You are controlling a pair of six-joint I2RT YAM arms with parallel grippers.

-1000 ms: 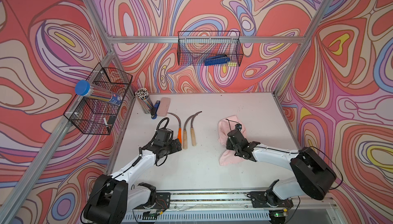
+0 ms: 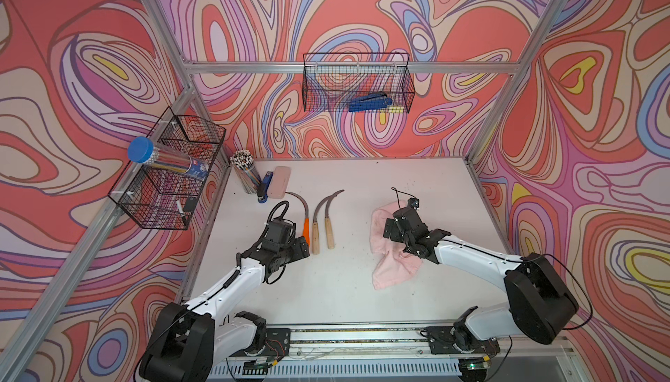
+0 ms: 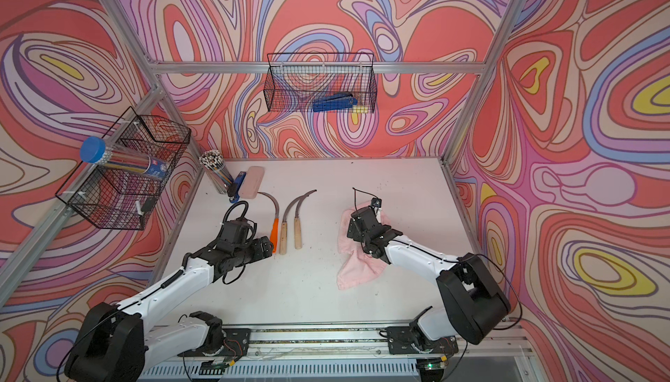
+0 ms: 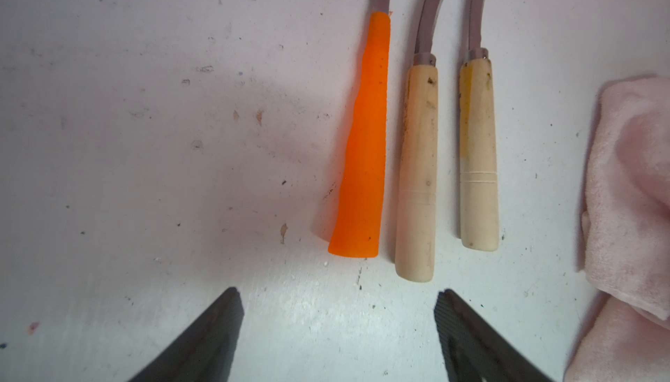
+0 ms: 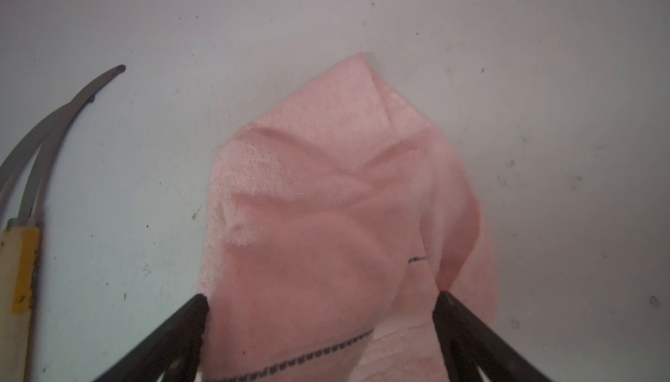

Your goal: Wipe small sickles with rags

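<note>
Three sickles lie side by side on the white table: one with an orange handle [image 4: 363, 144], two with wooden handles, a middle wooden handle [image 4: 417, 172] and a right wooden handle [image 4: 478, 151]. Their curved blades point to the back. My left gripper stands open just in front of the handle ends, nothing between its fingers. To the right, the pink rag [image 5: 300, 256] lies crumpled and folded. Over it my right gripper is open, the cloth showing between its spread fingers; whether they touch it I cannot tell.
At the back left stand a container of sticks [image 2: 245, 171], a blue object [image 2: 265, 187] and a pink block [image 2: 279, 181]. Wire baskets hang on the left frame and on the back bar [image 2: 358, 67]. Bare table [image 2: 342, 277] lies between the sickles and rag.
The right gripper went slightly right and toward the rear over the rag. The rag's front part now spreads further forward. The left gripper shifted only slightly; the sickles stayed put.
</note>
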